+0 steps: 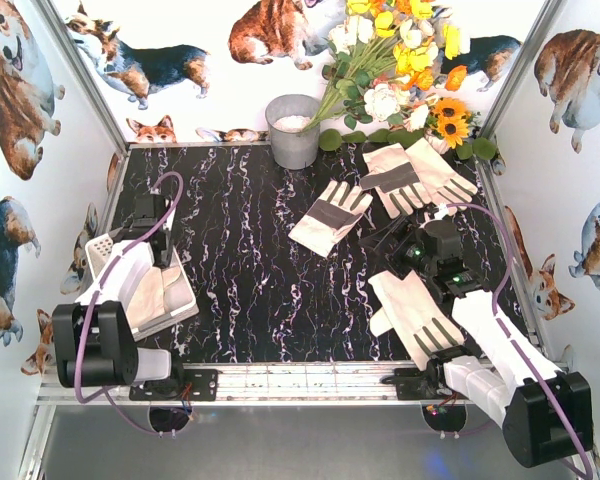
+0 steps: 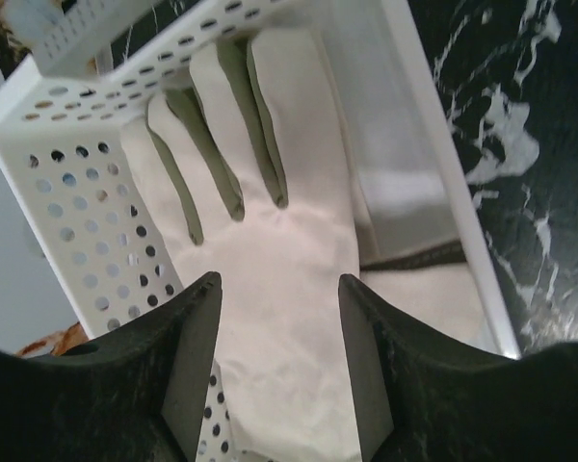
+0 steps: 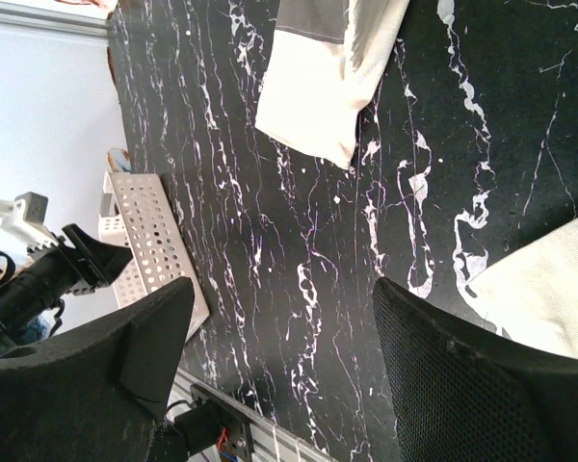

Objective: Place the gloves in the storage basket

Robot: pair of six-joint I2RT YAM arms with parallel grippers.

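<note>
The white perforated storage basket point(image 1: 165, 322) is at the left of the table. Inside it lies a cream glove point(image 2: 284, 245) with olive strips between its fingers, and cream material with a dark band shows under it. My left gripper is over the basket, its fingers apart above the glove. Outside lie a glove at the centre point(image 1: 318, 233), overlapping gloves point(image 1: 388, 162) at the back right and a glove point(image 1: 405, 300) at the front right. Above the right half of the table my right gripper stands open with nothing between its fingers.
A grey bucket point(image 1: 293, 145) of flowers stands at the back, its blooms and leaves reaching over the back right. Dog-patterned walls enclose the sides and back. Bare black marbled table point(image 1: 245, 260) stretches between the basket and the gloves.
</note>
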